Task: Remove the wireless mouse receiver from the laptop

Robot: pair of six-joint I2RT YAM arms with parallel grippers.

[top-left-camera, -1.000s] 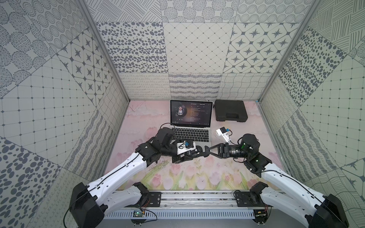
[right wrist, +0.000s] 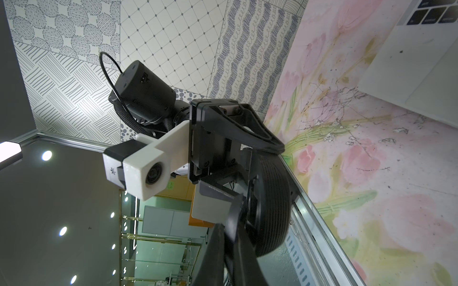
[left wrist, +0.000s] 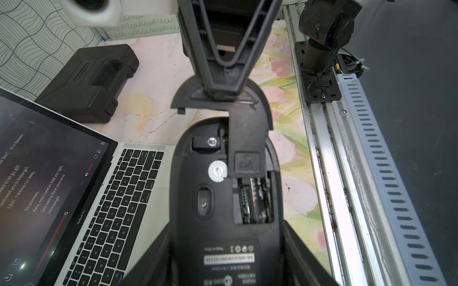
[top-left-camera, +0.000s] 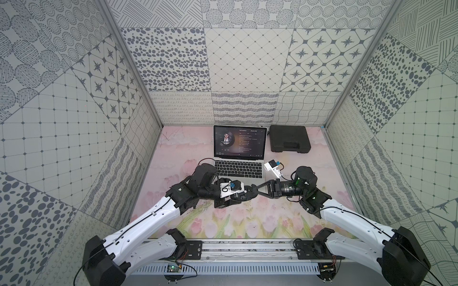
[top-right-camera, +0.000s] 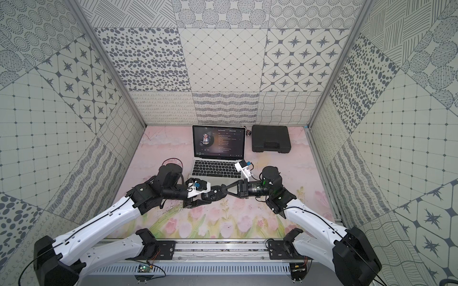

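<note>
A black mouse (left wrist: pixel 205 228) is held underside out in my left gripper, whose fingers flank its sides. Its battery compartment (left wrist: pixel 255 205) is uncovered, with batteries showing. My right gripper is shut on a dark battery cover (left wrist: pixel 248 124), which overlaps the upper end of the mouse; whether they touch is unclear. In the right wrist view the mouse's ribbed side (right wrist: pixel 274 205) stands close to my right fingertips. Behind both arms the laptop (top-left-camera: pixel 238 169) stands open with its screen lit. The small receiver cannot be made out in any view.
A black case (top-left-camera: pixel 289 139) rests at the back right, beside the laptop screen. Bare flowered tabletop (top-left-camera: pixel 257 224) lies in front of the grippers, bounded by a metal rail (top-left-camera: pixel 248 245) at the front edge.
My right gripper has moved left toward the mouse, bringing the cover closer to it. The left arm has shifted slightly toward the front in the top left view.
</note>
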